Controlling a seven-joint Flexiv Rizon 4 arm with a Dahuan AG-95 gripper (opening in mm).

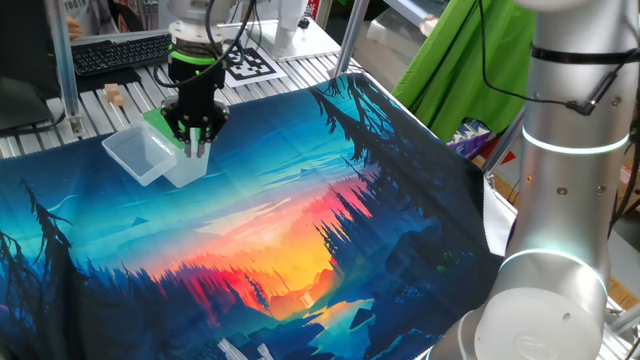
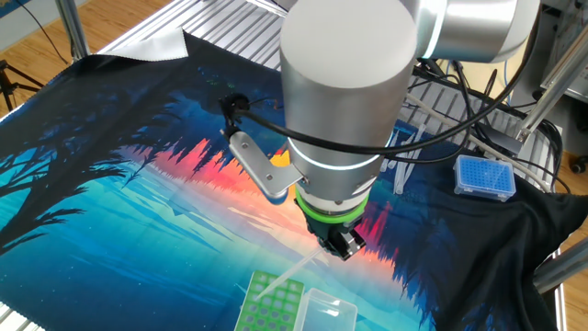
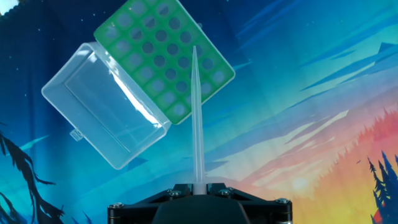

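A long, clear, tapered pipette tip [image 3: 197, 124] juts from my gripper, which is shut on its wide end. In the wrist view its narrow point lies over the green grid of the tip box [image 3: 158, 53]; whether it touches the box cannot be told. The box's clear lid [image 3: 99, 106] lies open at its side. In exterior view 2 the tip [image 2: 292, 272] slants down from the gripper [image 2: 338, 245] toward the green grid [image 2: 276, 294]. Exterior view 1 has the gripper [image 1: 196, 150] in front of the box [image 1: 190, 172], partly hiding it.
A blue rack in a clear box [image 2: 484, 176] stands on the far right of exterior view 2. The printed cloth [image 1: 270, 240] around the tip box is mostly bare. Behind it are a keyboard [image 1: 122, 54] and a small wooden block [image 1: 115, 95].
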